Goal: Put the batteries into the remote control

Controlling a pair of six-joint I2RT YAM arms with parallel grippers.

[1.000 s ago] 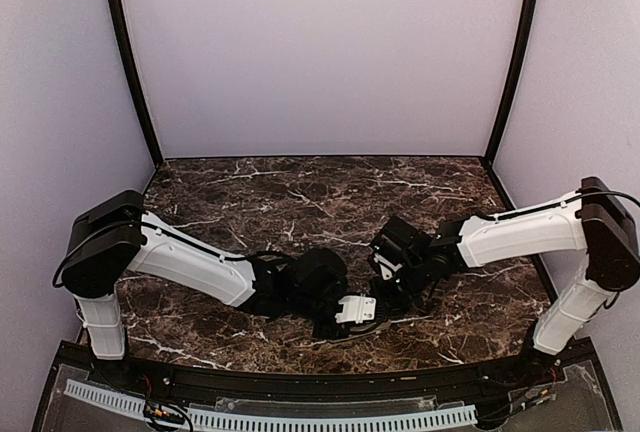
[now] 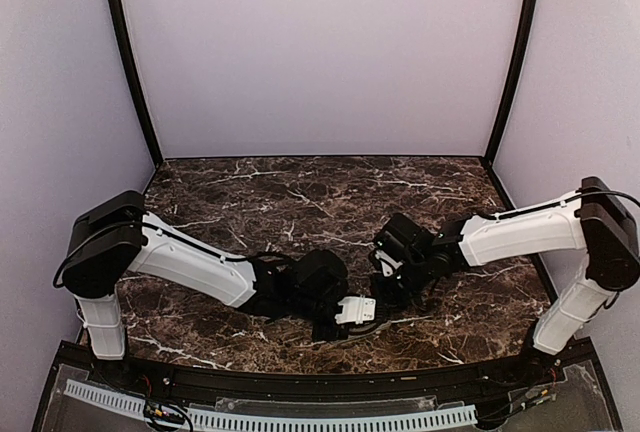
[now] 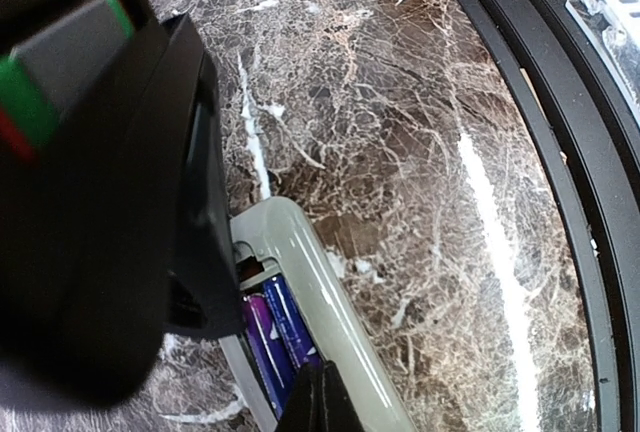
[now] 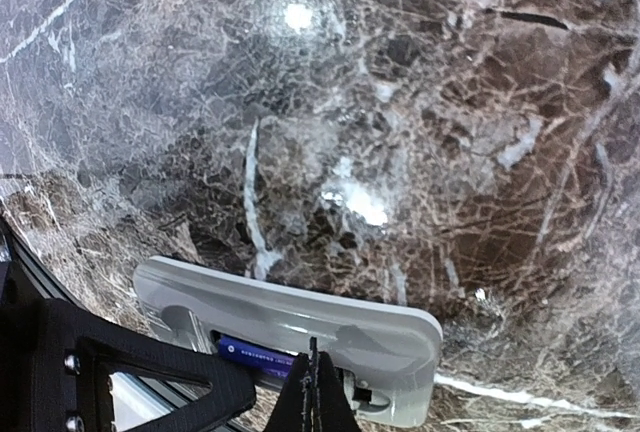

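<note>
Light grey, the remote control lies on the marble table with its battery compartment facing up. Inside, a blue battery and a purple-and-blue battery lie side by side; their lower ends are hidden in the left wrist view. Shut, my left gripper has its tips over the compartment, nothing visible between them. My right gripper is also shut, its tips above the remote and overlapping the compartment in view. Contact with the batteries cannot be told. From above, the arms mostly cover the remote.
Part of the other arm fills the left side of the left wrist view, close beside the remote. A black frame rail borders the table's front. The marble table is bare behind the arms.
The right arm has shifted slightly right since a second ago and is still close to the left gripper. My left arm has barely moved.
</note>
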